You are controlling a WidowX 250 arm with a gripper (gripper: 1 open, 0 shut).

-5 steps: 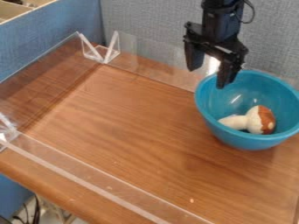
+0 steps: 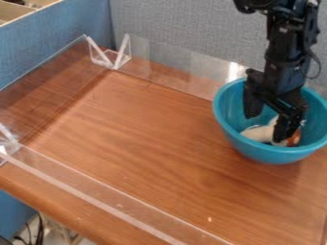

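A turquoise bowl [image 2: 235,139] stands at the right of the wooden table. Inside it lies a white and orange-brown toy [image 2: 259,133], partly hidden behind my black gripper [image 2: 274,115]. The gripper reaches down into the bowl over the toy; its fingers look apart, but whether they touch the toy is unclear.
The wooden table [image 2: 128,163] is clear left of the bowl. Low transparent walls with white corner brackets [image 2: 110,59] edge it. A blue padded wall [image 2: 38,48] is at the left, a grey one behind.
My gripper has moved right and down from above the bowl into it, now covering part of the toy.
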